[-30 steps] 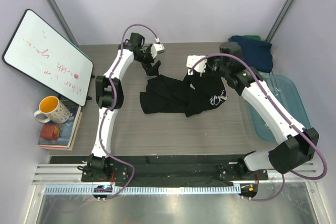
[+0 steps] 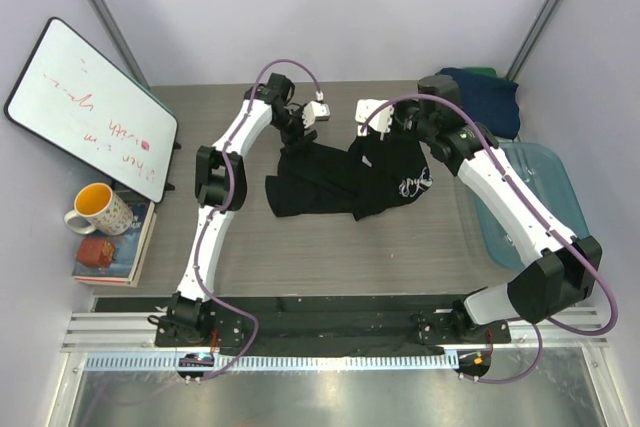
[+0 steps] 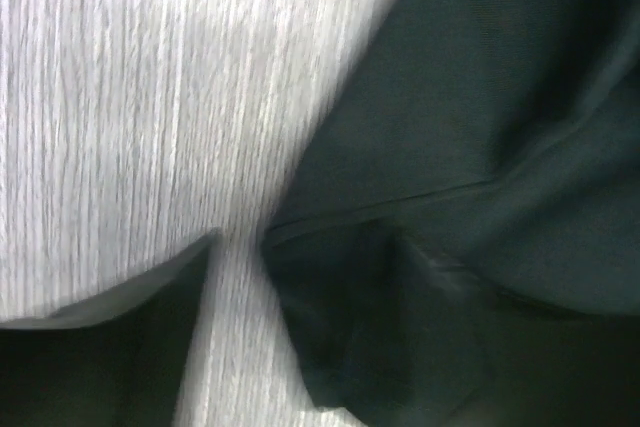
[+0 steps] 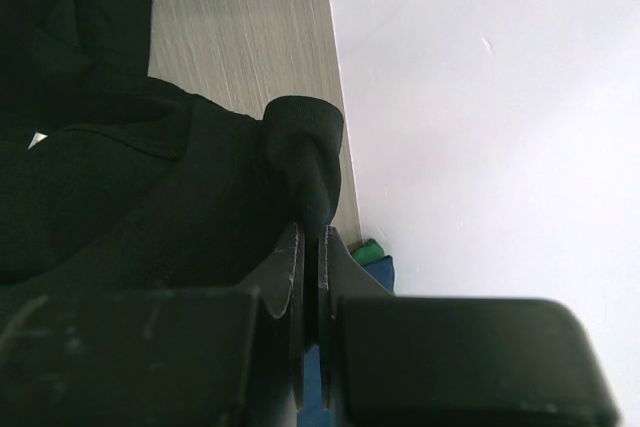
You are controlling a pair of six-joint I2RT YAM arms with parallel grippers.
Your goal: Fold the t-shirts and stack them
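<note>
A black t-shirt lies loosely spread on the wooden table, with some white print at its right end. My left gripper is down at the shirt's upper left edge; in the left wrist view its blurred fingers straddle that edge, part open. My right gripper is shut on a bunched piece of the black shirt, which rises between its fingertips at the shirt's right part.
A folded dark blue cloth lies at the back right, beside a clear blue bin. A whiteboard, mug and books occupy the left. The table's front is clear.
My left gripper has moved right and down onto the shirt's upper left edge. The right gripper has stayed almost still.
</note>
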